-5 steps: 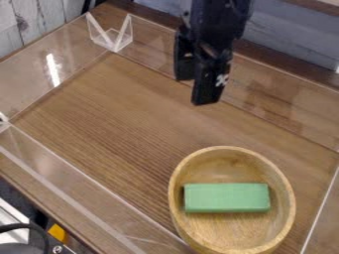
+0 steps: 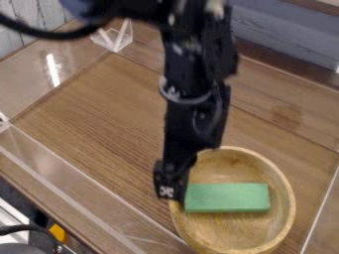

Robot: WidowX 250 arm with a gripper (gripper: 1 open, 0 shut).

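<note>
My black gripper (image 2: 184, 177) hangs low over the left rim of a round yellowish bowl (image 2: 272, 233) at the lower right, with its fingers apart and nothing seen between them. A green rectangular block (image 2: 228, 197) lies in the bowl, just right of the lower fingertips. The arm hides part of the bowl's back left.
The wooden table (image 2: 93, 119) is clear to the left and behind. Clear plastic edging runs along its left side, with a clear V-shaped plastic piece (image 2: 114, 36) at the back left. A grey ledge borders the back right.
The gripper has moved down and toward the camera, from over the back of the table to the bowl's left rim. The bowl and block look unmoved.
</note>
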